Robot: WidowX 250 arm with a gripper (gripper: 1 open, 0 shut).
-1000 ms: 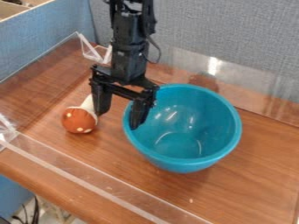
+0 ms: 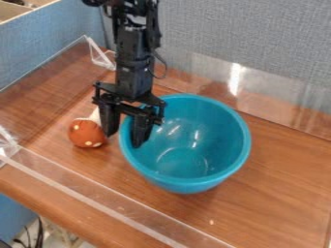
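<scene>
A teal plastic bowl (image 2: 200,155) stands on the wooden table, filling the middle right of the camera view. My gripper (image 2: 126,126) hangs at the bowl's left side, its fingers part open, one tip reaching to the bowl's rim. An orange-red round object (image 2: 88,134) with a pale part behind it lies on the table just left of the gripper, partly hidden by it.
The wooden table (image 2: 278,189) is clear to the right of the bowl and in front. A grey wall stands behind, a blue panel at the left, with clear tape or plastic along the table's edges.
My gripper has moved left and a little down, its fingers closer together. The bowl has shifted left along with it, leaving more bare table on the right.
</scene>
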